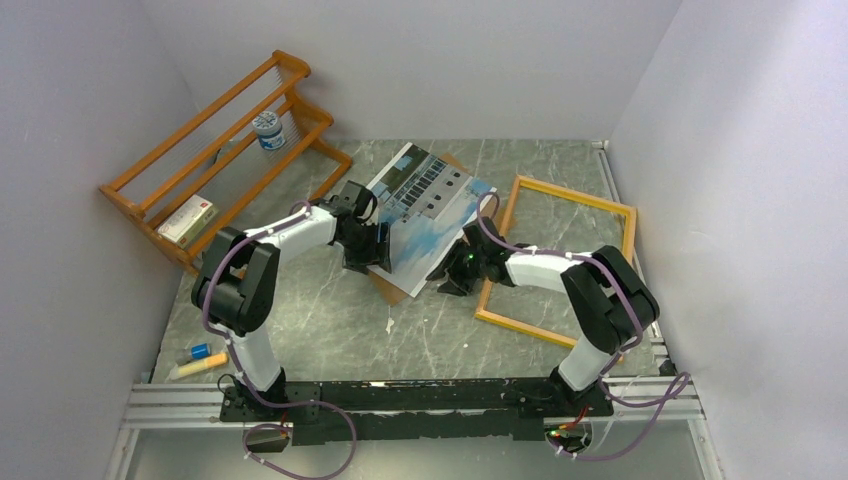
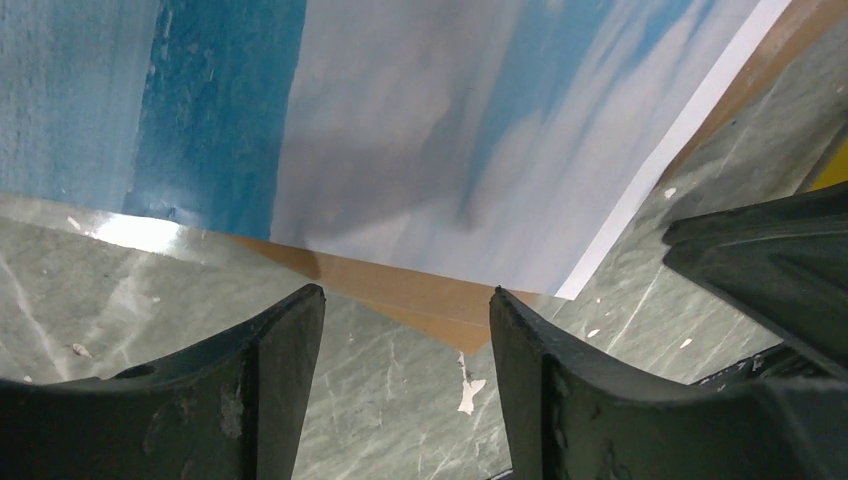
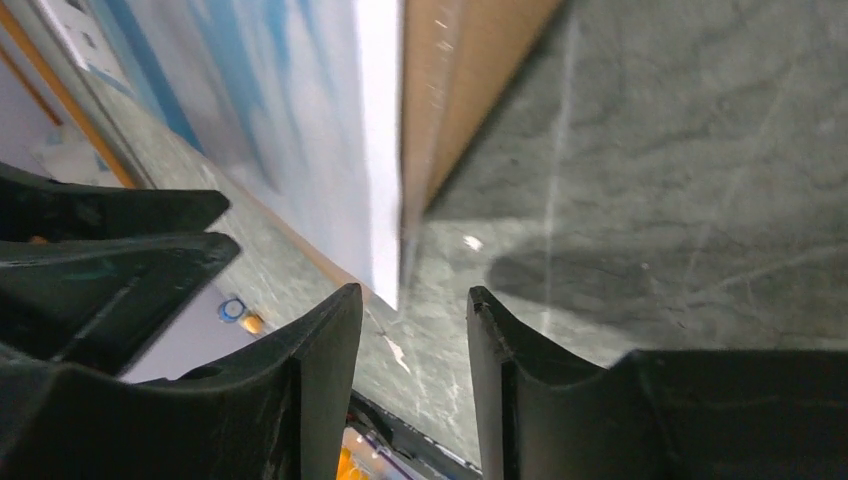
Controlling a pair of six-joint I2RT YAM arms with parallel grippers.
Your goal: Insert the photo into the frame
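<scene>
The photo, blue sky and a pale building, lies on a brown board, its white margin visible in both wrist views. My left gripper is over the photo's lower left; in the left wrist view its fingers stand apart by the bottom edge, nothing seen between them. My right gripper is low at the lower right corner; its fingertips flank that corner in the right wrist view, and whether they grip anything is unclear. The empty yellow frame lies to the right, under the right arm.
A wooden rack with a box and a tub stands at the back left. A blue cylinder and yellow tube lie front left. Bare marble surface lies in front of the photo.
</scene>
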